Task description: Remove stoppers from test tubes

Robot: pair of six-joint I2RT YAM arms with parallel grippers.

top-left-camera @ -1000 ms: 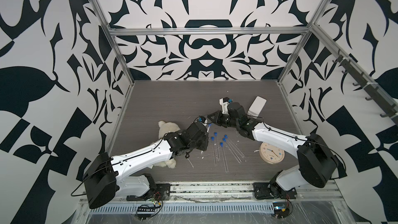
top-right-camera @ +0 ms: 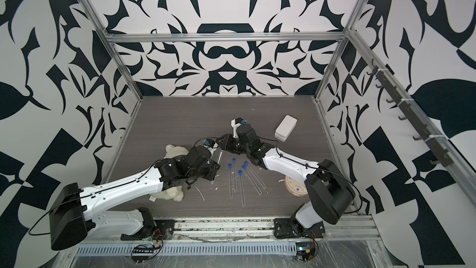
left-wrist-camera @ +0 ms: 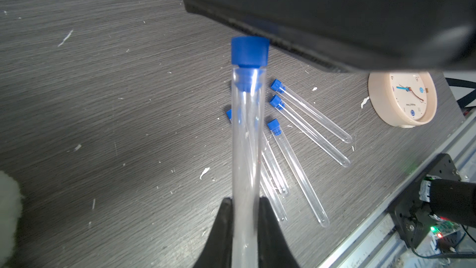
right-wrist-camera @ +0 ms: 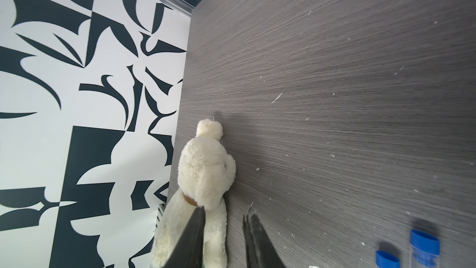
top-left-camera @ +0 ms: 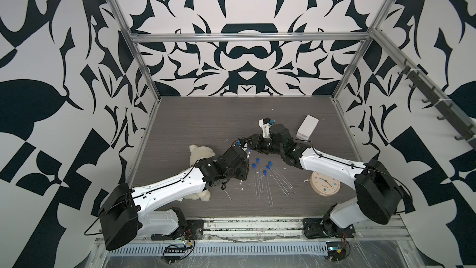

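My left gripper is shut on a clear test tube [left-wrist-camera: 246, 168], which stands upright between its fingers. A blue stopper [left-wrist-camera: 250, 51] sits in the top of that tube. Directly over the stopper, the dark body of the right arm's gripper cuts across the left wrist view; whether it touches the stopper cannot be told. My right gripper is open, with only background showing between its fingertips. Several more stoppered tubes, one of them a near tube [left-wrist-camera: 300, 176], lie on the table below the held one.
A cream plush toy [right-wrist-camera: 205, 171] lies at the left. A round clock [left-wrist-camera: 404, 99] is at the front right, and a white box [top-left-camera: 307, 127] lies behind it. The back of the table [top-left-camera: 213, 114] is clear.
The right gripper has shifted slightly left and toward the front, closing on the left gripper's position. The left arm and the lying tubes look unmoved.
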